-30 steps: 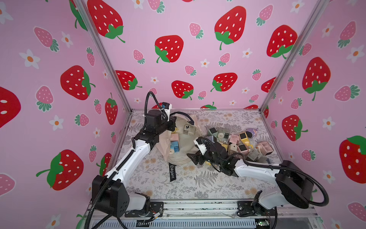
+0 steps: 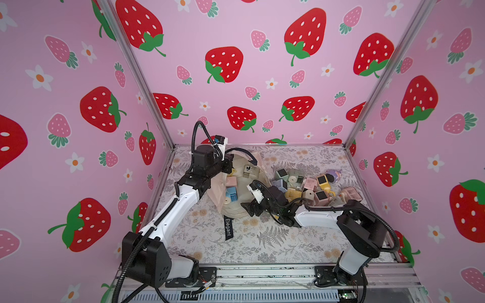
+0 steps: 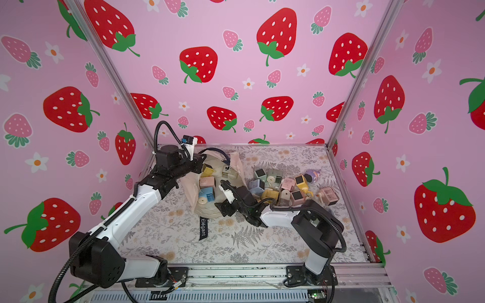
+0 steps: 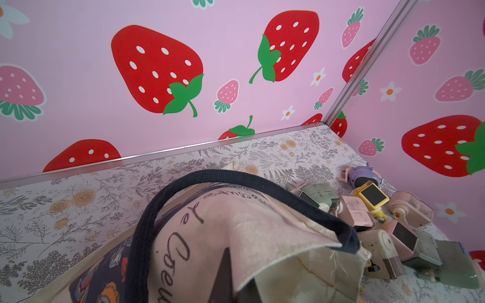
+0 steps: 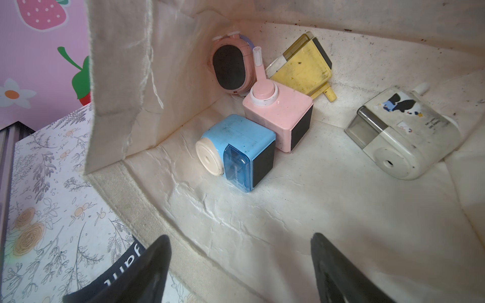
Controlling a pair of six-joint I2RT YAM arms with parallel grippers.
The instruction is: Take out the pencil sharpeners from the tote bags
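Observation:
The open tote bag holds a blue sharpener (image 5: 237, 146), a pink one (image 5: 277, 116), a round pink one (image 5: 229, 68), a yellow one (image 5: 300, 68) and a cream cow-print one (image 5: 401, 133). My left gripper (image 2: 227, 162) is at the bag's upper edge; in the left wrist view it is shut at the cloth, though whether fabric is between its fingers is hidden. My right gripper stands open at the bag's mouth, facing the blue sharpener, with nothing between its blurred fingers.
Many sharpeners, such as a yellow one (image 4: 372, 197), crowd the table's right side, with a purple toy (image 4: 363, 174) behind. A black strap lettered "Élégant" (image 2: 227, 227) lies below the bag. The front middle of the table (image 2: 262, 245) is clear.
My right arm has moved left, bringing its gripper further toward the bag's mouth. The left arm and the bag look unchanged.

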